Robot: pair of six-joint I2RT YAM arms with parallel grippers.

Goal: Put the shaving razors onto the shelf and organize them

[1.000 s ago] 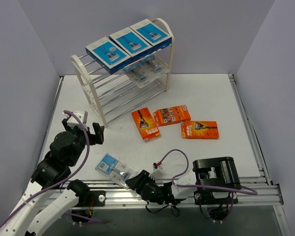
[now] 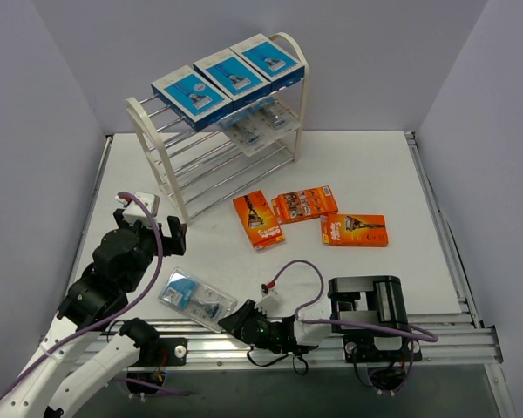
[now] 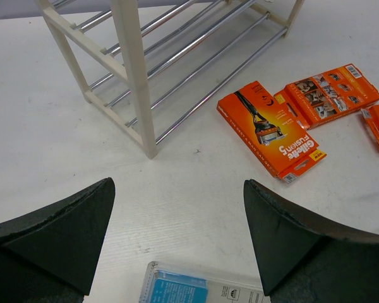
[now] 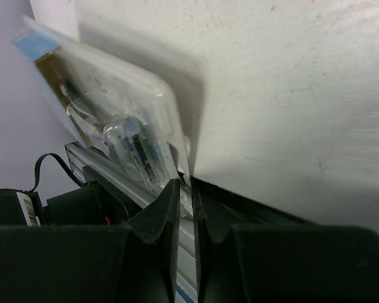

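Note:
A clear blister-packed razor [image 2: 192, 296] lies at the near left of the white table, its right end at my right gripper [image 2: 235, 322]; in the right wrist view the fingers meet at the pack's edge, grip unclear. My left gripper [image 2: 173, 235] stands open above the table, empty, left of three orange razor boxes [image 2: 258, 218]. The white shelf rack [image 3: 140, 101] carries three blue boxes [image 2: 233, 74] on top and clear packs [image 2: 257, 126] below them.
Grey walls [image 2: 475, 104] enclose the sides and back. The table's right and centre-front [image 2: 375, 270] have bare room; a metal rail runs along the front edge.
My right arm and the clear pack at its fingers have shifted slightly left. The left gripper has moved a little to the right.

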